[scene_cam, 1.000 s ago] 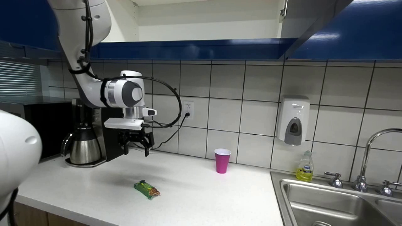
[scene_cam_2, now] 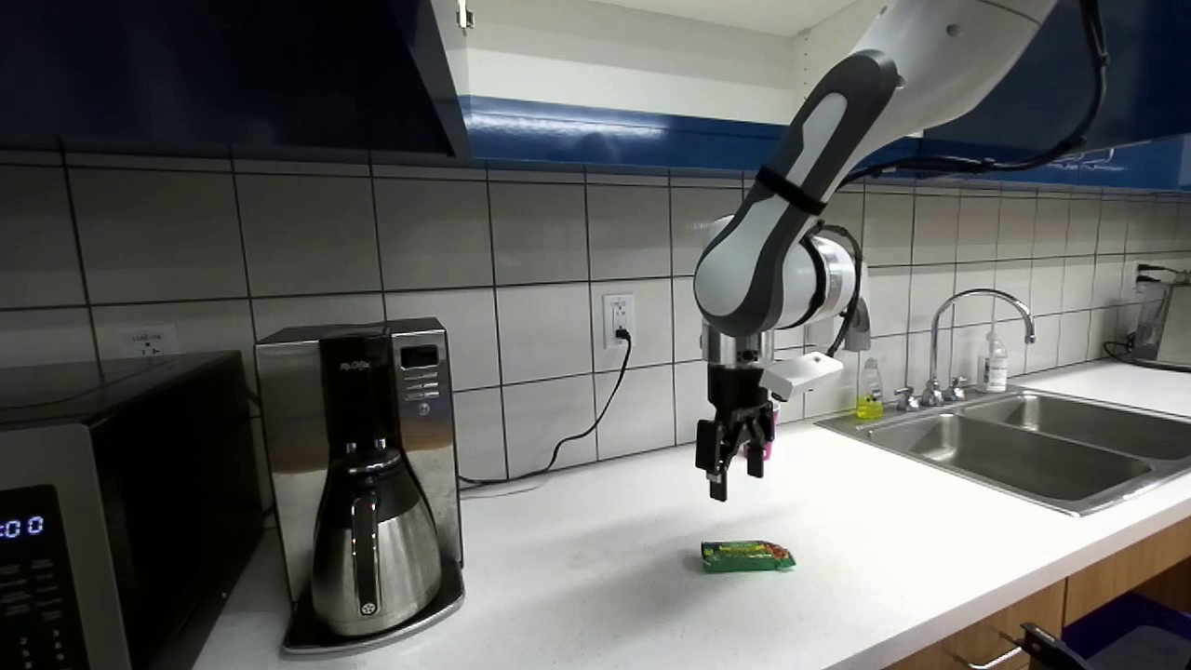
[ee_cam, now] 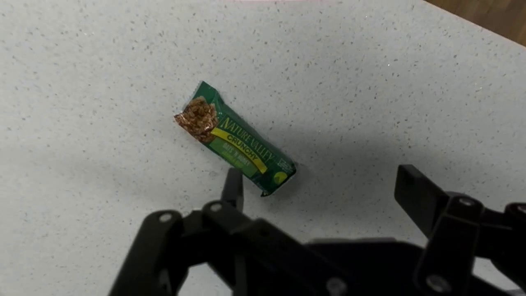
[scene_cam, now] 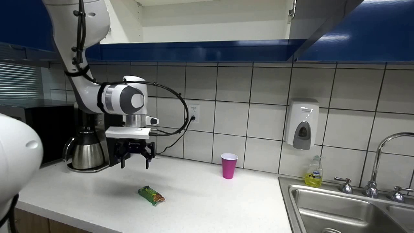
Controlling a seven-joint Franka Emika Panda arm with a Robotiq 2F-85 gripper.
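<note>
A green granola bar packet (scene_cam: 151, 195) lies flat on the white counter (scene_cam: 217, 209), and its printed face shows in the wrist view (ee_cam: 239, 143). Above it hangs my gripper (scene_cam: 135, 164), clear of the counter with its fingers pointing down. The fingers stand wide apart with counter and the packet's lower end visible between the fingertips. In the wrist view the left fingertip (ee_cam: 234, 185) appears close to the packet's lower end, though the gripper is well above it in exterior view 2. Toward the wall stands an upright pink cup (scene_cam: 229, 167), partly hidden behind the gripper in exterior view 2.
A coffee maker (scene_cam_2: 374, 491) with a steel carafe stands left of the packet, beside a microwave (scene_cam_2: 100, 502). On the right are a sink (scene_cam: 337, 207) and a yellow soap bottle (scene_cam: 314, 173). An open cabinet (scene_cam: 217, 23) is overhead. Counter around the packet is clear.
My gripper has come lower, shifted slightly left in exterior view 1, and turned somewhat, its fingers still wide apart. The packet and cup have stayed put.
</note>
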